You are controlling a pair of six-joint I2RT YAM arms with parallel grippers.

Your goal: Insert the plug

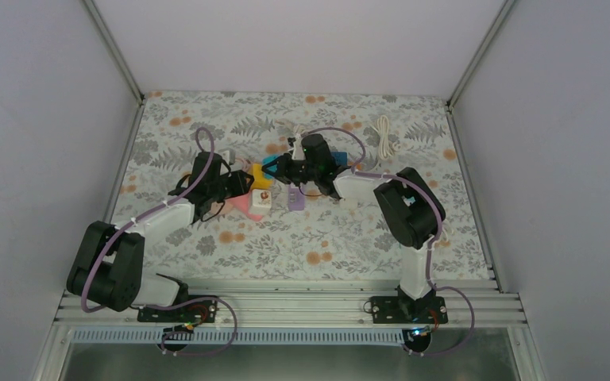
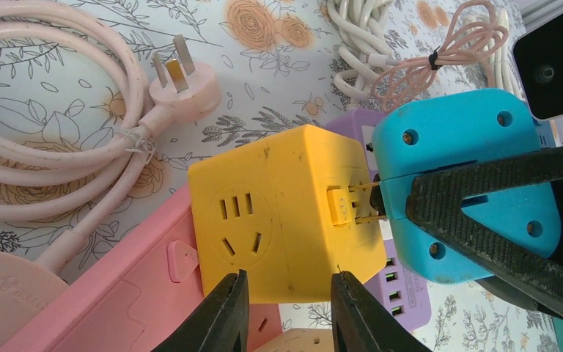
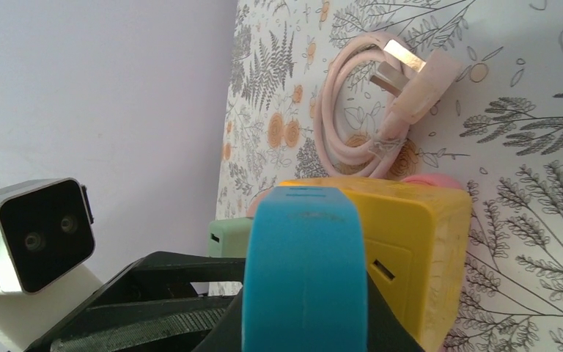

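My right gripper [image 1: 276, 168] is shut on a cyan plug block, seen close in the right wrist view [image 3: 304, 271]. The block's metal pins point at the right side of the yellow socket block [image 2: 256, 220] and reach it, with part of the pins still showing in the gap. My left gripper is part open, its fingertips just in front of the yellow block's lower edge, with nothing seen between them. In the top view the left gripper [image 1: 246, 182] sits just left of the yellow block [image 1: 259, 177].
A pink strip [image 2: 124, 293], a purple power strip [image 2: 405, 286] and a pale square item [image 1: 261, 198] crowd round the yellow block. A coiled pink cable [image 2: 59, 154] with plug lies behind it, white cords [image 1: 384, 135] to the back right. The front of the table is clear.
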